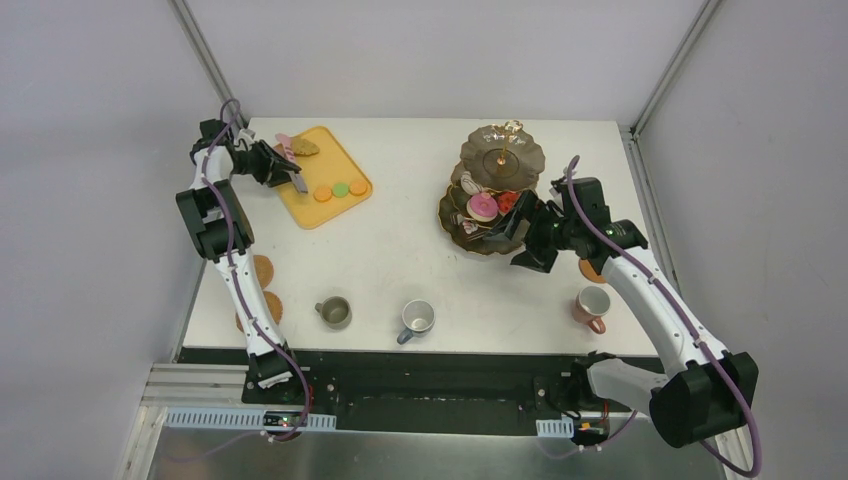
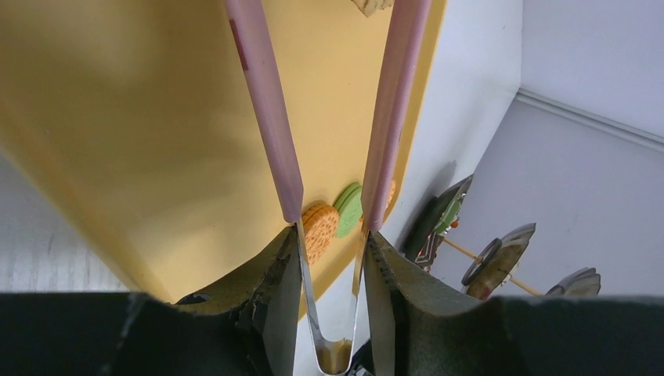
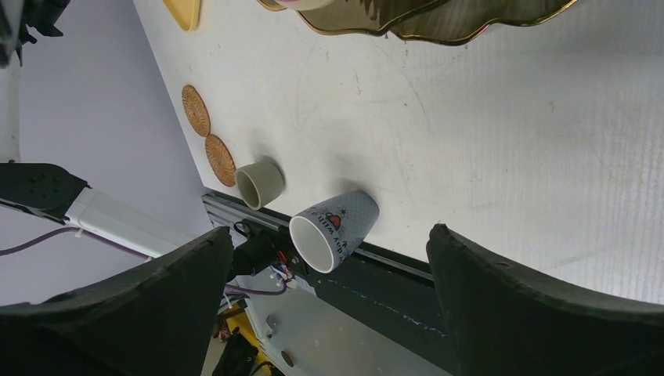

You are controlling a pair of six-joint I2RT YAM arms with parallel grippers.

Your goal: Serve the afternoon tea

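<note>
My left gripper is over the left side of the yellow tray, shut on metal tongs with pink arms. Its fingers press the tongs from both sides, and the pink arms stand apart. Their tips lie outside the left wrist view. A brown pastry lies by the pink end. Orange macarons and a green one sit along the tray's near side. Open and empty, my right gripper hovers at the near edge of the tiered stand, which carries a pink donut and other sweets.
Along the front stand a grey-green cup, a white-grey mug and a pink mug. Round woven coasters lie at left, partly under the left arm; another coaster is at right. The table's middle is clear.
</note>
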